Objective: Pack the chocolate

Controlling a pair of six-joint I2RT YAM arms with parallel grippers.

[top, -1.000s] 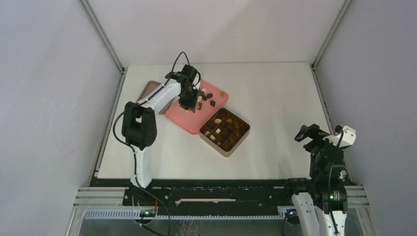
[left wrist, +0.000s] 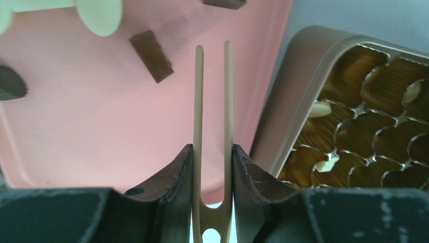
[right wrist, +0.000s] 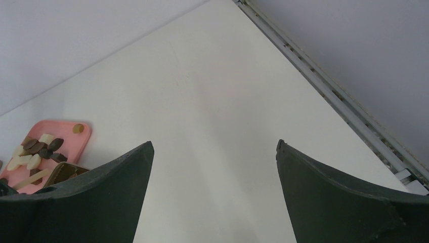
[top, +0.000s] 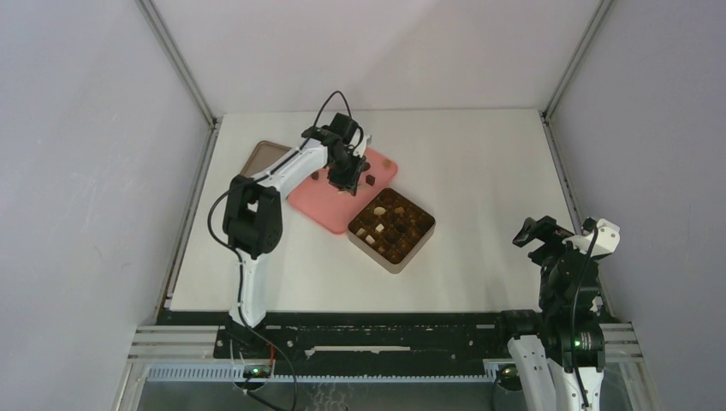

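My left gripper is shut on light-coloured tongs (left wrist: 198,106). The tongs' two tips stand a little apart with no chocolate visible between them. Below lies the pink tray (left wrist: 101,131), with a brown rectangular chocolate (left wrist: 152,56) left of the tips, a dark round one (left wrist: 11,83) farther left and a white one (left wrist: 100,15) at the top. Right of the tongs is the chocolate box (top: 374,254), whose brown insert has a few cups holding pale pieces. In the top view, my right gripper (top: 528,246) is far to the right, open and empty.
A brownish tray (top: 260,156) lies behind the left arm, partly covered by it. The white table is bare between the box and the right arm. Grey walls border the table at the back and sides.
My left gripper has moved slightly to the right over the pink tray, towards the box. The box, the trays and the right arm have stayed put.
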